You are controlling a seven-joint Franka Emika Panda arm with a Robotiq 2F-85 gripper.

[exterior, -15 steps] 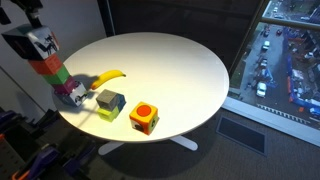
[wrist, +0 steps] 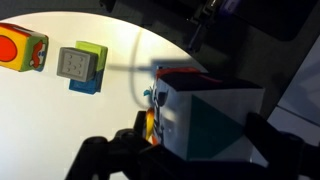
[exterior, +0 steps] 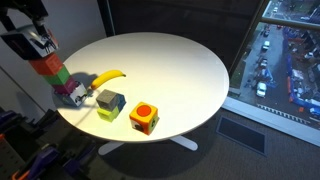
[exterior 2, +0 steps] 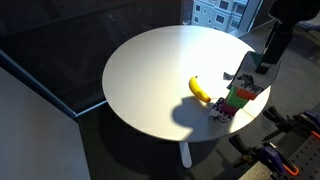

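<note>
A stack of blocks rises at the table's left edge in exterior view 1. At its foot is a white block [exterior: 72, 93] with dark markings, with a magenta block, a green block [exterior: 58, 76] and a red block [exterior: 47, 65] above. On top sits a white block with dark markings [exterior: 42, 42]. My gripper is open at this top block, one finger on each side; the wrist view shows the block's white side and dark teal face between them. Whether the fingers touch it, I cannot tell. From exterior view 2, the arm hides much of the stack's top.
A yellow banana [exterior: 108, 77] lies beside the stack. Nearer the front edge are a grey block [exterior: 107, 100] over a yellow-green one [exterior: 107, 114], and a yellow-and-red block [exterior: 144, 117]. Most of the round white table [exterior: 175, 70] is bare.
My gripper has shifted slightly about the top of the stack, and the white block shows differently past it. The lower blocks, the banana and the other blocks look unmoved.
</note>
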